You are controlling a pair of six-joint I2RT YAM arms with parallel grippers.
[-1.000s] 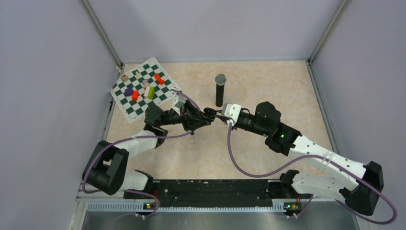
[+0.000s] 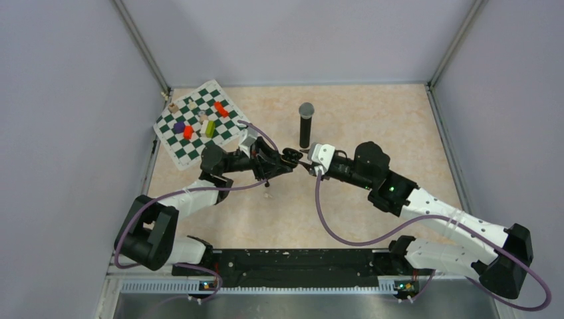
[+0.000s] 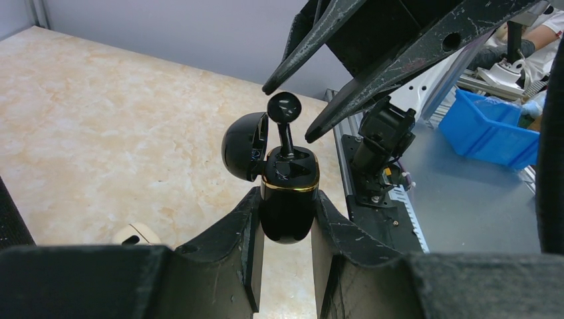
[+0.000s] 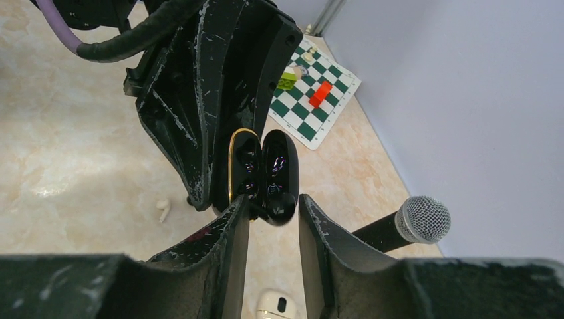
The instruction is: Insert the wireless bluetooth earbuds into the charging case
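The black, gold-trimmed charging case [image 3: 288, 199] is held upright in my left gripper, which is shut on it, its lid [image 3: 243, 146] open. A black earbud [image 3: 284, 109] stands in the case with its round end up. My right gripper has its fingertips apart on either side of that earbud's top, part open; whether they touch it I cannot tell. In the right wrist view a small white earbud-like piece [image 4: 163, 207] lies on the table, with a small dark piece beside it.
A black microphone [image 2: 305, 126] stands upright behind the grippers. A chessboard [image 2: 179, 149] with coloured blocks is at the back left. A white object [image 4: 273, 302] lies on the table below. The table's right side is clear.
In the top view my right gripper's tip has shifted very slightly up and left off the case; otherwise the arms look nearly unchanged.
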